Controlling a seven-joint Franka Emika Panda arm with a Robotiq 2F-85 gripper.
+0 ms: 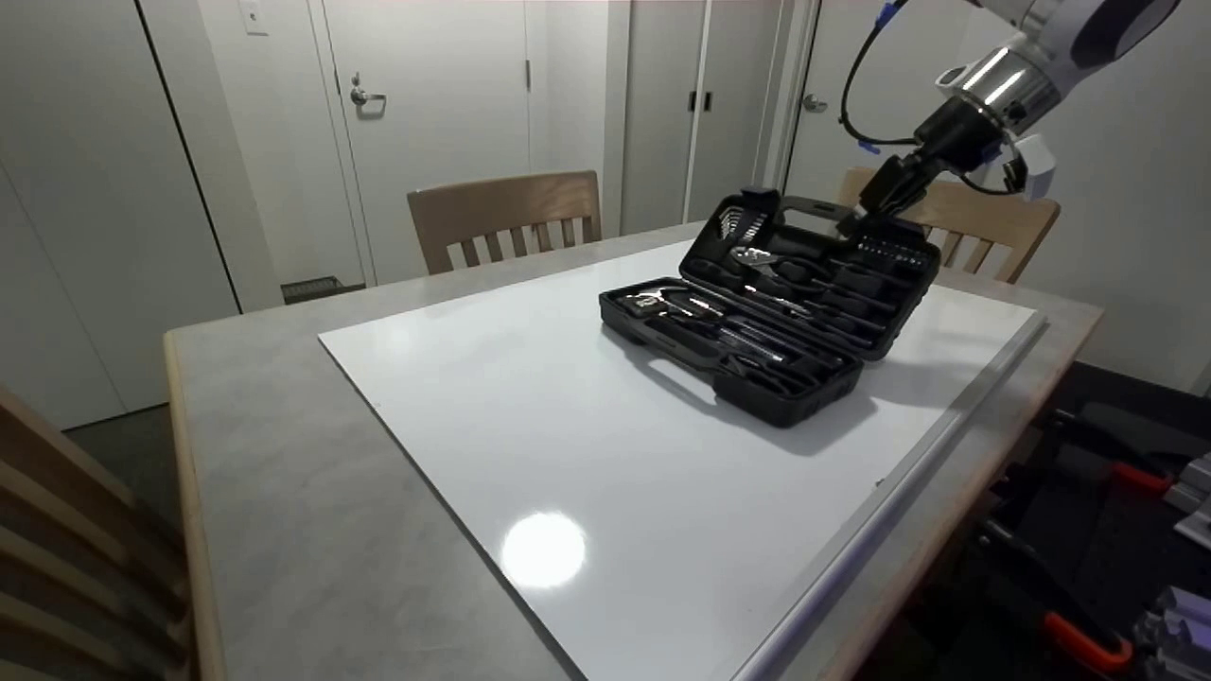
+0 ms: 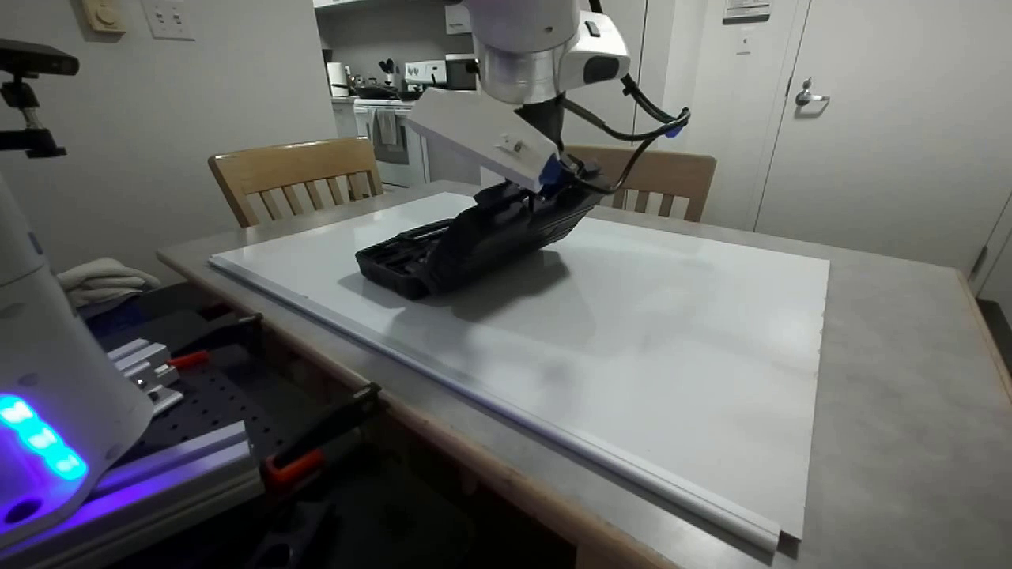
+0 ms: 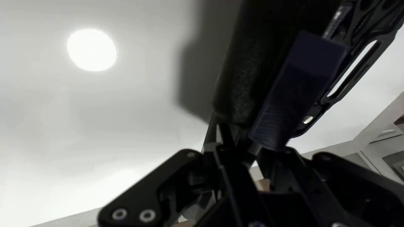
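Observation:
A black tool case (image 1: pixel 783 386) lies open on the white board, its base flat and filled with tools. Its lid (image 1: pixel 812 272) leans back at a slant, raised clear of the board on its outer side, with more tools on the inner face. My gripper (image 1: pixel 859 216) is at the lid's outer edge, near the handle opening, shut on that edge. In the wrist view, the fingertips of the gripper meet the dark lid edge; a dark blue block (image 3: pixel 299 89) covers part of the contact. From behind, the lid's back (image 2: pixel 507 237) shows below the arm.
The white board (image 1: pixel 511 409) is bare left of and in front of the case. A raised rail (image 1: pixel 897 488) runs along one edge of it. Wooden chairs (image 1: pixel 511 216) stand against the table's far side. Clamps (image 2: pixel 322 427) grip the table edge near the robot base.

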